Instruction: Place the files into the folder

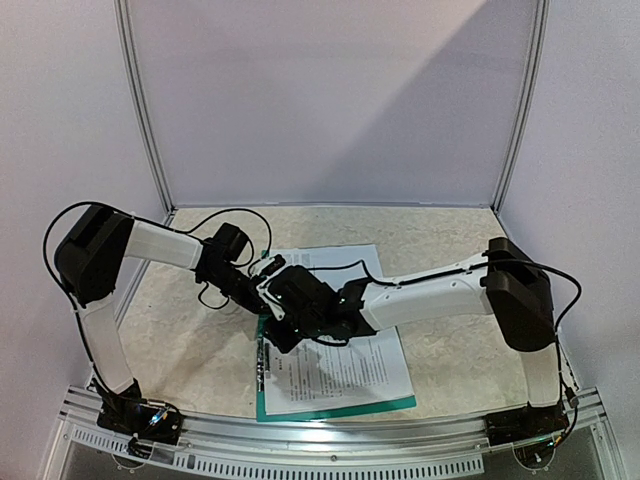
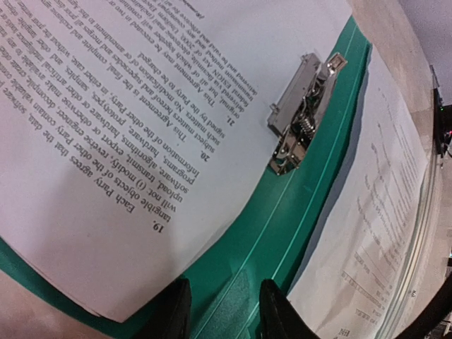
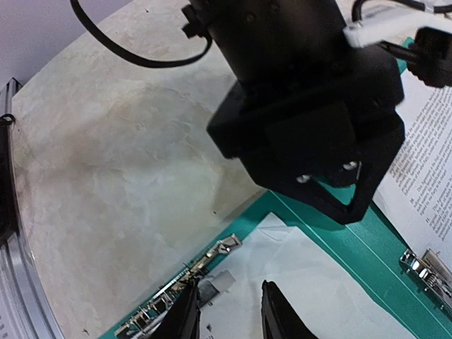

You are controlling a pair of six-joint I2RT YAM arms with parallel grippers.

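Observation:
The green folder (image 1: 335, 412) lies open on the table, its far and near halves each covered by printed white sheets. In the left wrist view the far sheets (image 2: 106, 141) reach up to a metal clip (image 2: 304, 116) beside the spine, with the near sheets (image 2: 374, 198) beyond it. My left gripper stands open over the green spine, nothing visible between its fingers. In the right wrist view, my right gripper is also open, above the near sheets (image 3: 304, 268) by another metal clip (image 3: 183, 282) at the folder's left edge.
In the top view the two grippers crowd together over the spine's left end and hide part of it. The left gripper's body (image 3: 304, 127) looms close in front of the right wrist camera. Bare table (image 1: 450, 240) lies right of the folder.

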